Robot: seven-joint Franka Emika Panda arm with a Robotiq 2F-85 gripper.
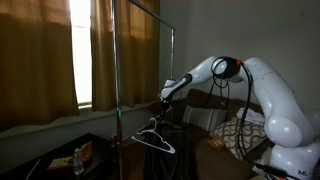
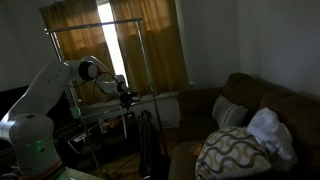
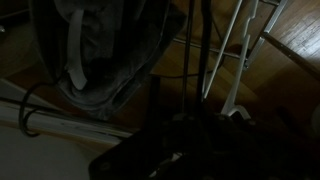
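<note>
My gripper (image 1: 164, 101) is beside the upright metal rack, above a dark garment (image 1: 166, 158) and in front of the curtained window. In the wrist view, the gripper is very dark; it appears shut on something dark that I cannot identify. A grey garment (image 3: 115, 50) with a pale strip fills the upper left there, and a black hook (image 3: 30, 112) shows beside it. One white hanger (image 1: 155, 140) hangs in front of the dark garment. White hanger parts (image 3: 236, 92) also show right of the gripper.
The metal rack (image 2: 147, 62) spans this area with its posts and top bar. A dark table (image 1: 60, 160) with small items stands at left. The brown sofa (image 2: 255, 95) carries a patterned pillow (image 2: 232, 152) and a white cloth (image 2: 272, 137). Wooden floor (image 3: 300, 35) shows below.
</note>
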